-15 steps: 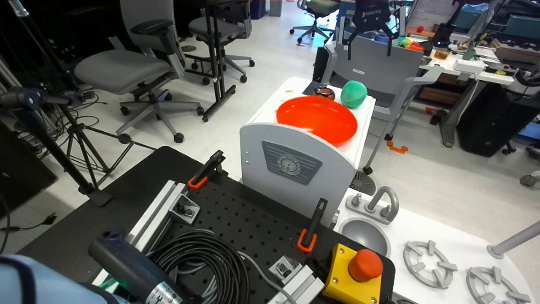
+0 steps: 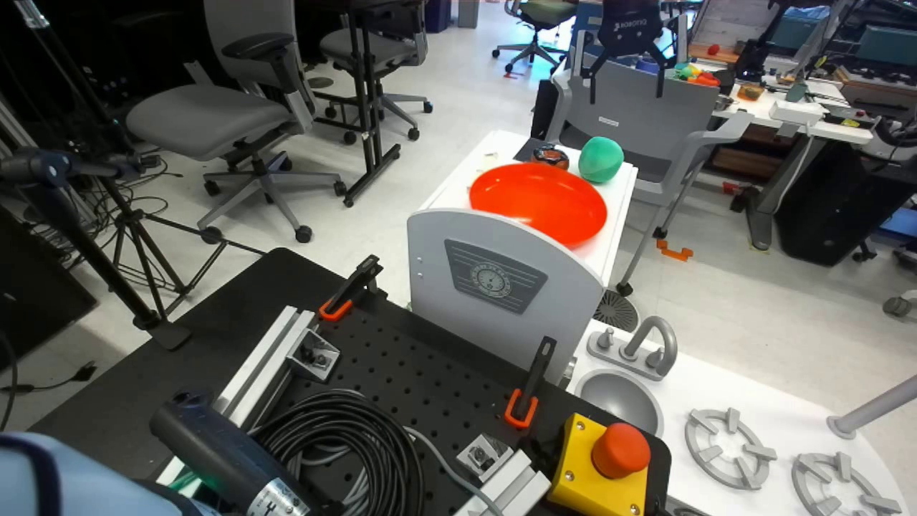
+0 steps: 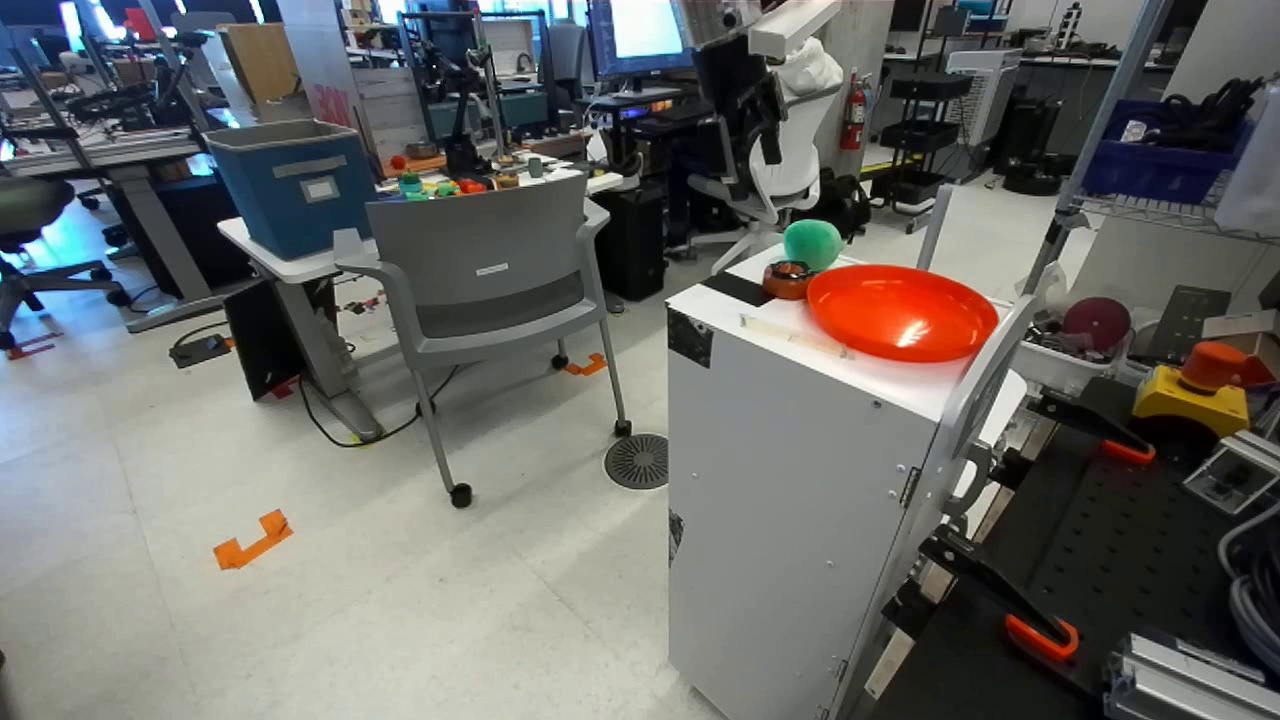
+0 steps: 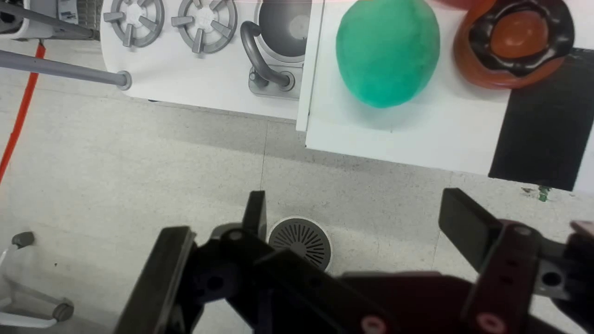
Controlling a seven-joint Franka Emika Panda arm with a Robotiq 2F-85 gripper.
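Note:
My gripper [image 2: 627, 84] hangs open in the air, beyond the white cabinet top [image 2: 447, 185], with nothing between its fingers. In the wrist view its fingertips [image 4: 255, 214] stand wide apart, with only floor visible between them. A green rounded object [image 4: 388, 53] rests on the cabinet top near its edge. Close beside it sits an orange-brown, bowl-like item [image 4: 512, 44] with a dark wavy band. The large red-orange plate [image 3: 900, 312] lies on the same top, nearer the grey curved panel [image 2: 447, 249]; the wrist view catches only a sliver of red at its upper edge.
Alongside the cabinet is a white play counter [image 2: 739, 387] with a grey sink [image 2: 620, 400], faucet [image 2: 658, 344] and burner rings. A grey chair [image 3: 480, 258] stands near the cabinet. The black pegboard table [image 2: 404, 344] carries clamps, coiled cables and an emergency stop [image 2: 602, 464].

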